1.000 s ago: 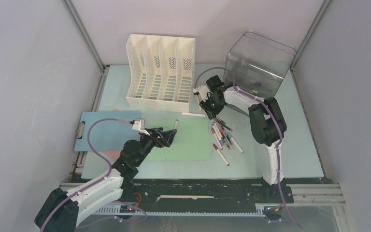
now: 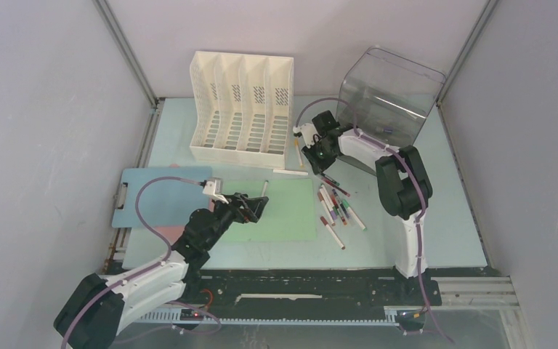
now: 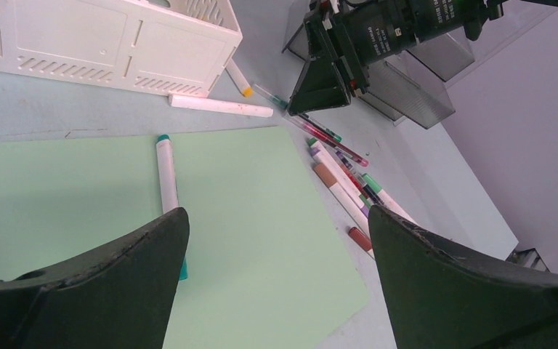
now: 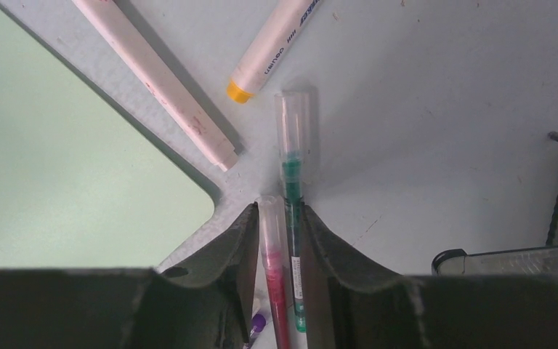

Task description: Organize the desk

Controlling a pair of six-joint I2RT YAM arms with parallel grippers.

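In the right wrist view, my right gripper is part open. A pen with green ends (image 4: 293,169) and a red pen (image 4: 273,263) lie side by side between its fingers; whether the pads touch them cannot be told. My left gripper (image 2: 258,210) stands open over the green board (image 2: 288,218). On that board lies a white marker with teal ends (image 3: 166,171), partly behind a left finger (image 3: 109,273). Right of the board are several loose markers (image 2: 327,206). A white pen (image 2: 290,172) and a yellow-ended marker (image 4: 272,49) lie by the white rack (image 2: 241,156).
A clear bin (image 3: 418,91) stands near the right gripper, at the back right. A blue clipboard (image 2: 161,200) lies left of the green board. The right front of the desk is clear.
The right gripper has shifted very slightly to the right and back in the top view. The left arm has shifted very slightly too; markers and containers look the same.
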